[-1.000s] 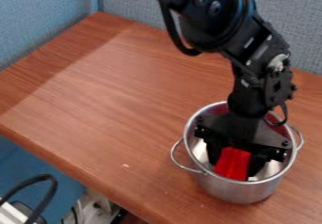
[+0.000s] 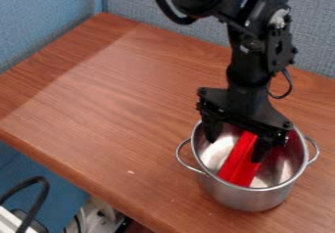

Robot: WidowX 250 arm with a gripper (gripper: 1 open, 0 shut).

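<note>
A steel pot (image 2: 262, 195) with two handles stands at the right front of the wooden table, with a red elongated object (image 2: 241, 162) lying inside it. My black gripper (image 2: 242, 139) is just over the pot, open, its fingers spread above the red object near the back of the rim. Nothing shows held between the fingers; part of the pot's interior is hidden behind them.
The wooden table (image 2: 105, 100) is bare to the left and behind. Its left edge borders a blue area with black cables (image 2: 39, 198) at the lower left. A padded wall runs along the back.
My gripper has risen from inside the pot to just above it, uncovering more of the red object. The pot stays in about the same place.
</note>
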